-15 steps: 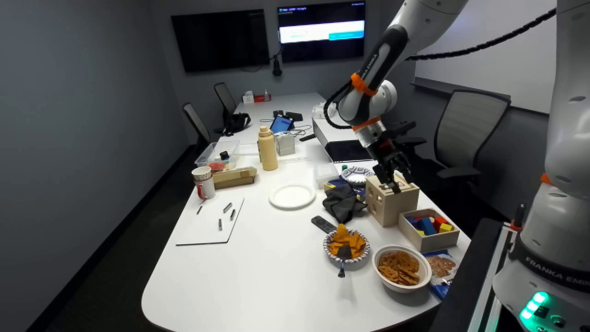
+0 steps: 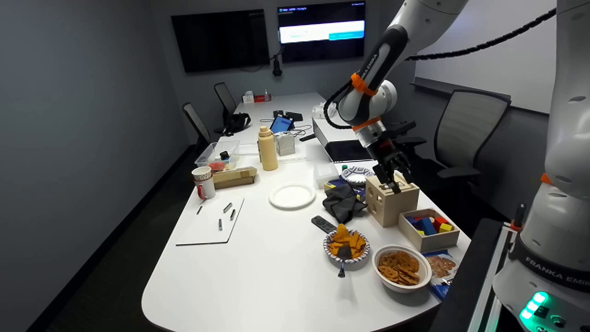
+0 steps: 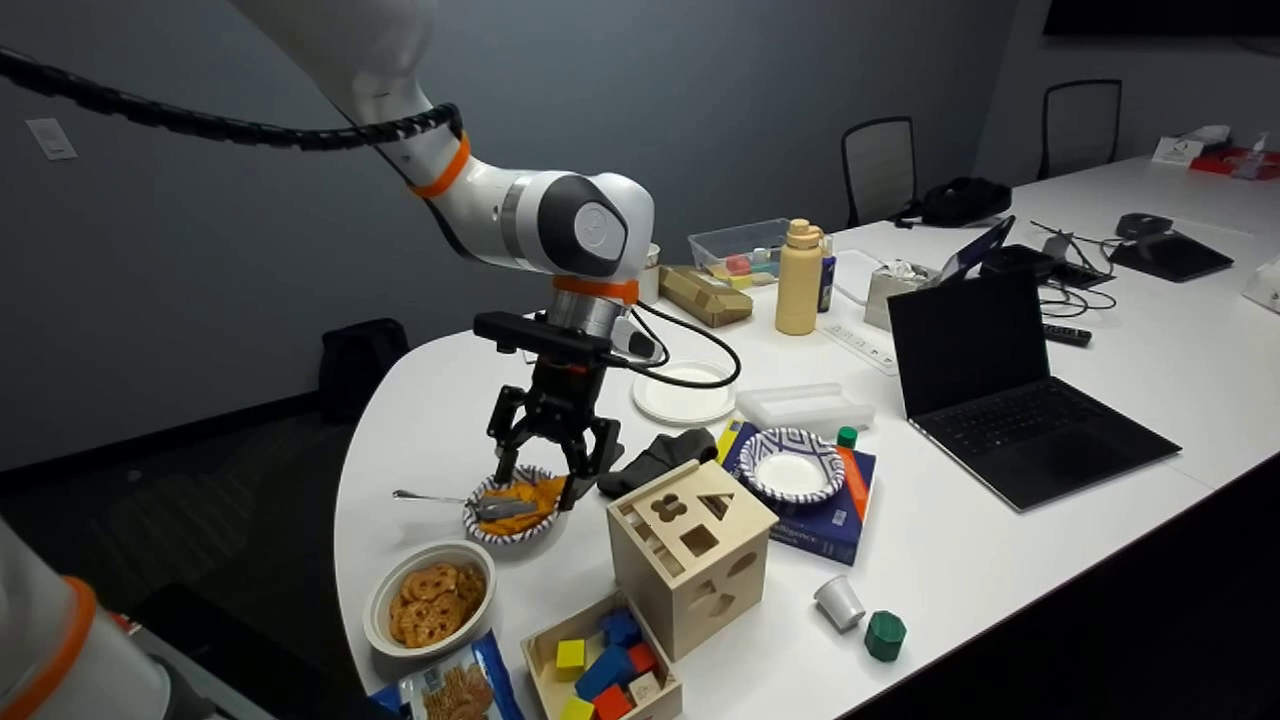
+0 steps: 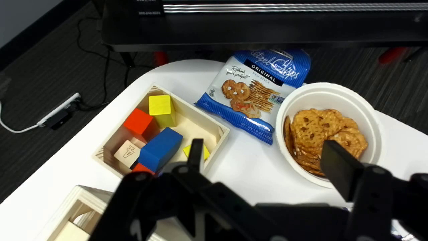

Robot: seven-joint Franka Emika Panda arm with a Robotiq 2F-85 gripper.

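My gripper (image 3: 539,486) hangs above the table, open, with nothing between its fingers. In the wrist view, a finger pad (image 4: 341,168) overlaps the near part of the white bowl of pretzel crisps (image 4: 375,132), and the other side overlaps the edge of a wooden tray (image 4: 218,146). That tray holds red, yellow and blue blocks (image 4: 161,148) and a plain numbered one. A wooden shape-sorter box (image 3: 708,558) stands beside the tray, holes on its top and side. Orange chips fill a patterned bowl (image 2: 360,255), where a spatula (image 2: 344,252) rests with its handle over the rim.
A pretzel bag (image 4: 252,92) lies between tray and bowl. Near the sorter are a black cloth (image 2: 344,204), a remote (image 2: 323,224), a patterned plate on a blue book, a silver cup (image 3: 840,602) and a green block (image 3: 885,636). The table's front left (image 2: 221,287) is clear.
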